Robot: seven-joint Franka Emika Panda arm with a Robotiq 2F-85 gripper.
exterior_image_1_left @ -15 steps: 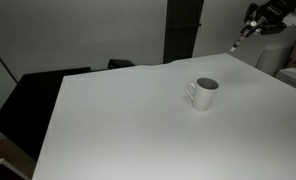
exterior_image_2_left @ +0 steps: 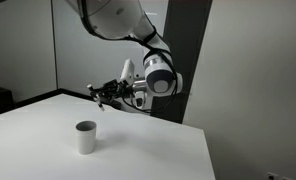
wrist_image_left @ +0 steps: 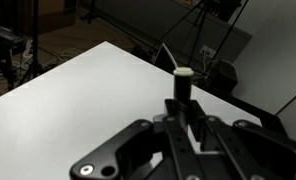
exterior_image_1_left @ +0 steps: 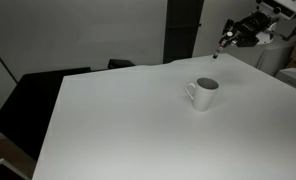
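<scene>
A white mug (exterior_image_1_left: 204, 96) stands upright on the white table, its handle toward the left in exterior view 1. Exterior view 2 shows the same mug (exterior_image_2_left: 86, 138) near the table's front. My gripper (exterior_image_1_left: 228, 41) is above the table's far right side, apart from the mug. It is shut on a slim marker-like object (wrist_image_left: 183, 86), dark with a pale end, which sticks out past the fingers. In exterior view 2 the gripper (exterior_image_2_left: 100, 95) hangs behind and above the mug. The mug is out of sight in the wrist view, and its inside cannot be made out.
The white table (exterior_image_1_left: 108, 120) is bare apart from the mug. A black surface (exterior_image_1_left: 33, 105) lies beyond its left edge. Cables and stands (wrist_image_left: 33, 50) fill the floor area past the table in the wrist view.
In exterior view 1 my gripper has moved left and slightly down, carrying the marker-like object. The mug has stayed in place.
</scene>
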